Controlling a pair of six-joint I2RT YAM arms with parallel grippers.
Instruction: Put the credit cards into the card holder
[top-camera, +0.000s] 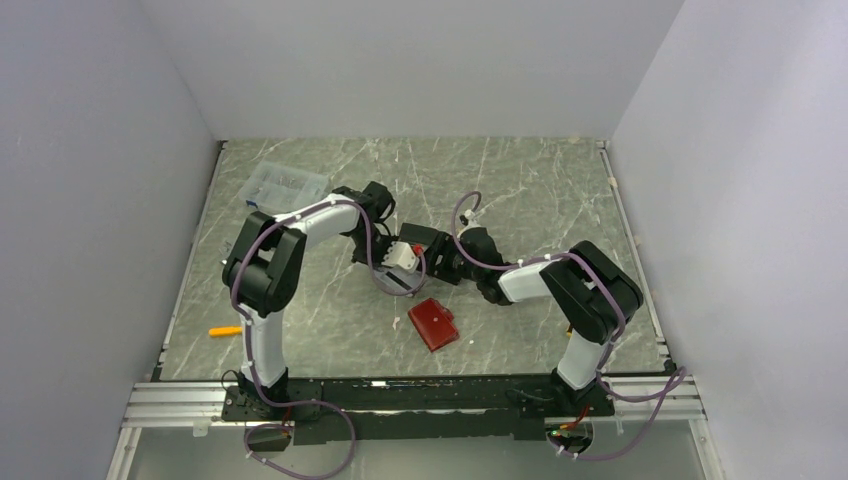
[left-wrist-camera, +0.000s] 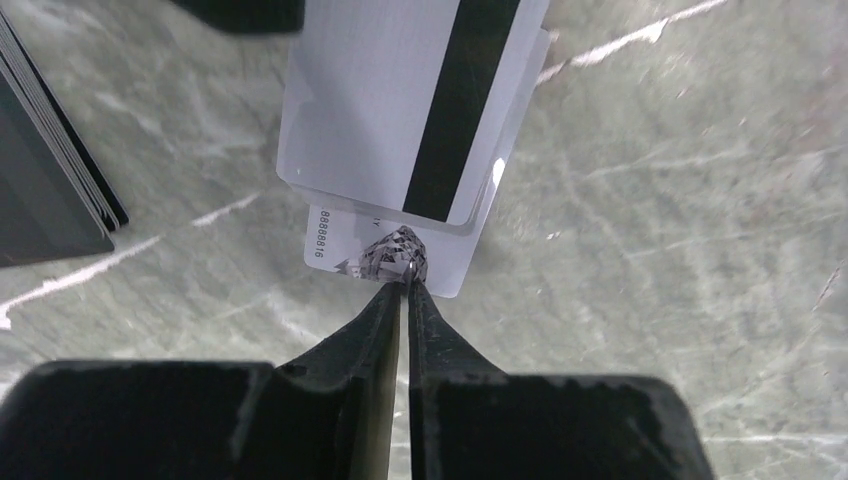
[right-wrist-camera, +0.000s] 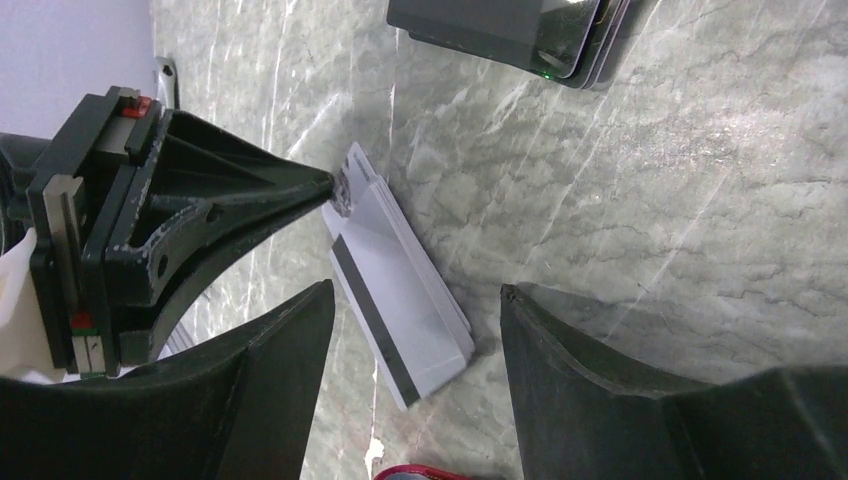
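A small stack of white cards with a black stripe (left-wrist-camera: 380, 100) lies beneath my left gripper, which is shut on the end of the bottom card (left-wrist-camera: 330, 240). The same cards (right-wrist-camera: 400, 310) sit between the two grippers in the right wrist view. My right gripper is open above them, its fingers either side of the stack and not holding it. A dark stack of cards (right-wrist-camera: 500, 30) lies just behind them. The red card holder (top-camera: 432, 325) lies on the marble table in front of both grippers.
A clear plastic box (top-camera: 280, 182) stands at the back left. An orange object (top-camera: 225, 330) lies at the front left. The back and right of the table show free marble (top-camera: 540, 180).
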